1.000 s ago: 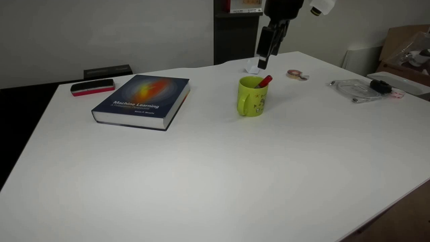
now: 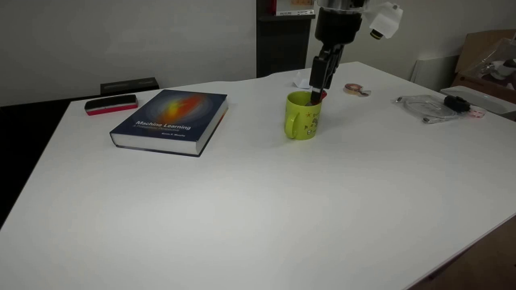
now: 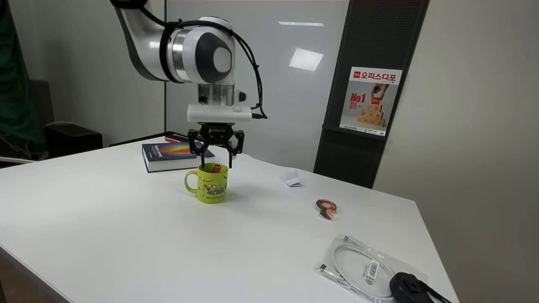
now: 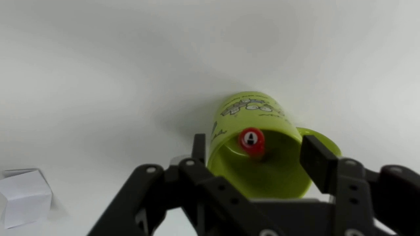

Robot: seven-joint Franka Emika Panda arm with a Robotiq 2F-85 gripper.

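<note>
A green mug (image 2: pixel 303 118) stands upright on the white table, its handle to the front in exterior view 1. A red-capped marker (image 4: pixel 252 141) leans inside it, its end against the rim; the lower part is hidden by the mug. My gripper (image 3: pixel 217 167) points straight down at the mug's mouth. Its fingers (image 4: pixel 315 159) are apart, one at each side of the red cap, with a gap left between them and the marker. In exterior view 1 a finger hides most of the marker.
A thick blue book (image 2: pixel 169 121) and an eraser (image 2: pixel 111 104) lie to the left. Behind the mug are a folded white paper (image 3: pixel 292 178) and a tape roll (image 3: pixel 326 208). A bagged cable (image 3: pixel 361 270) lies at the far right. The table's front is clear.
My gripper has come down from above the mug to its rim, around the marker's end. Mug and marker appear where they were.
</note>
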